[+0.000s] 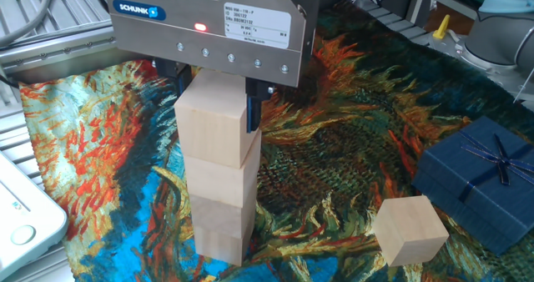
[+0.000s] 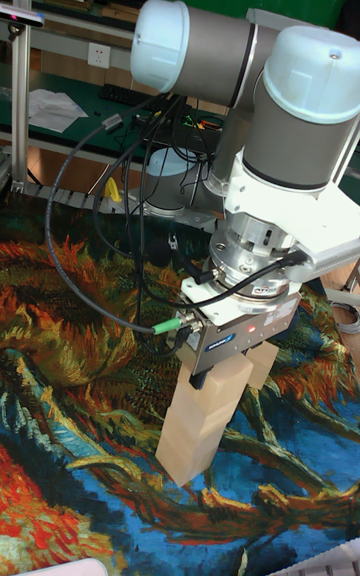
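A column of pale wooden blocks stands upright on the painted cloth, its top block (image 1: 212,132) sitting on the lower blocks (image 1: 219,180). My gripper (image 1: 219,100) is right over the column, with one finger on either side of the top block. The right finger (image 1: 254,108) lies along that block's right side; the left one is partly hidden behind its far left edge. Whether the pads press on the wood cannot be told. In the other view the column (image 2: 197,427) leans in the picture below the gripper body. A single loose wooden block (image 1: 410,230) lies to the right.
A dark blue box with a ribbon (image 1: 480,182) stands beyond the loose block at the right. A white device (image 1: 29,224) is at the left edge. Between column and loose block the cloth (image 1: 317,198) is clear.
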